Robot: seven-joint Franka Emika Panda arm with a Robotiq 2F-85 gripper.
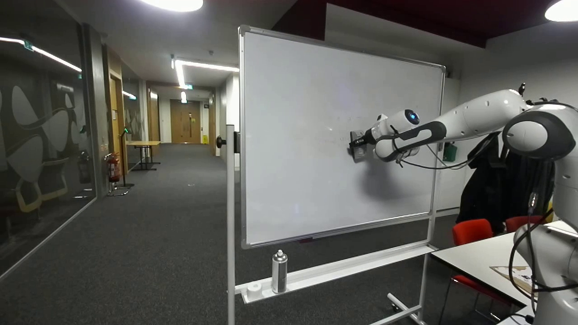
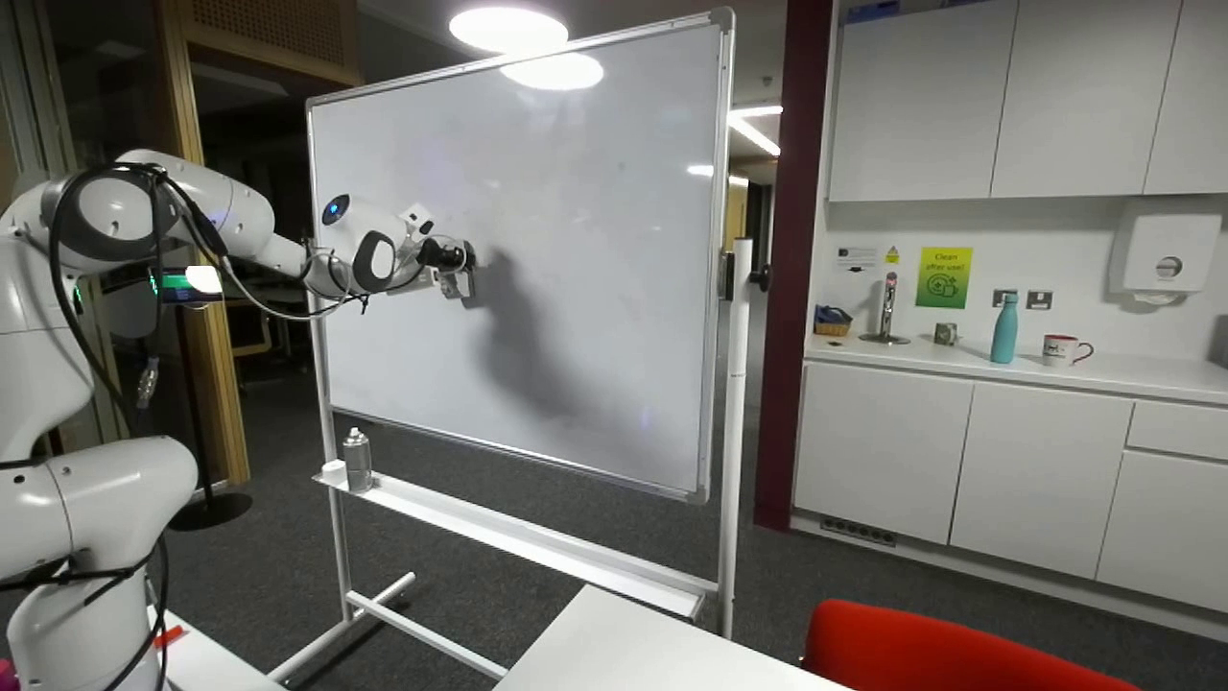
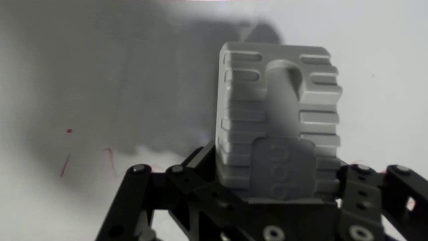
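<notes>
In the wrist view a grey ribbed whiteboard eraser (image 3: 281,116) sits between the black fingers of my gripper, which is shut on it. Exterior view 1 has the gripper (image 1: 359,141) and eraser (image 1: 358,154) up against the whiteboard (image 1: 314,103), right of its middle. From the other side, exterior view 2 shows the eraser (image 2: 465,282) at the board's left half. Faint red marker strokes (image 3: 110,160) remain visible beside the gripper in the wrist view. Whether the eraser's face fully touches the board is hidden.
On the stand's lower tray (image 1: 347,266) are a spray can (image 1: 279,272) and a small white roll (image 1: 253,291). A white table (image 1: 493,260) and red chairs (image 1: 471,231) stand at the right. Left of the eraser the board's surface still has faint red marks.
</notes>
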